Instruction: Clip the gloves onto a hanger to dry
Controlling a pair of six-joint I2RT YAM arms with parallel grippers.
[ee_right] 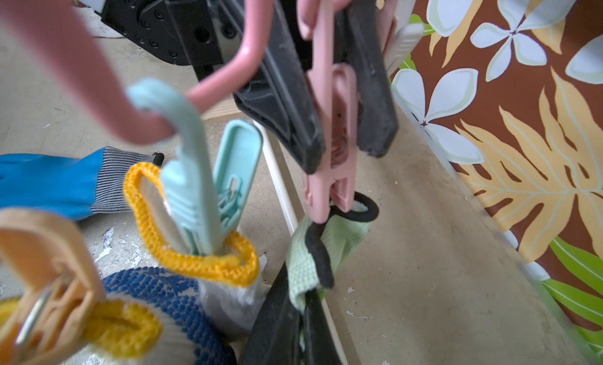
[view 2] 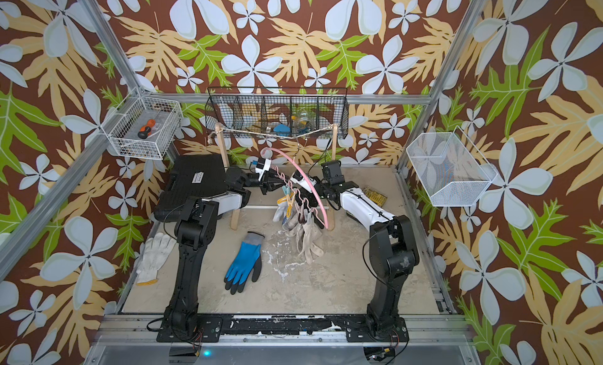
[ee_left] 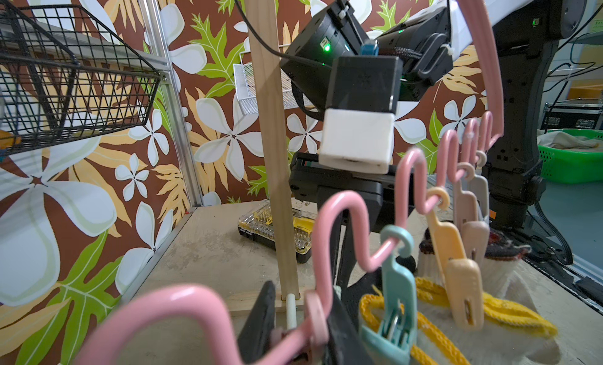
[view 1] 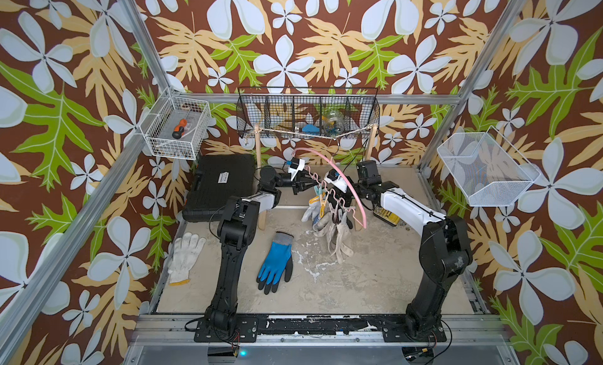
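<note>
The pink hanger (view 1: 347,178) is up between both arms, with several clips and gloves hanging from it. In the right wrist view, my left gripper is shut on a pink clip (ee_right: 321,145), which points downward. At that clip's tip is the black-edged cuff of a light green glove (ee_right: 304,264); whether the clip pinches it I cannot tell. Below, my right gripper is shut with the green fabric between its fingertips. A teal clip (ee_right: 201,176) bears a yellow-rimmed glove. On the table lie a blue glove (view 1: 275,262) and a white glove (view 1: 186,257).
A black case (view 1: 220,187) lies at the left, and a small yellow-black box (ee_left: 270,227) sits behind the right arm. Wooden posts (ee_left: 274,145) stand below the black wire basket (view 1: 307,114). The table's front right is clear.
</note>
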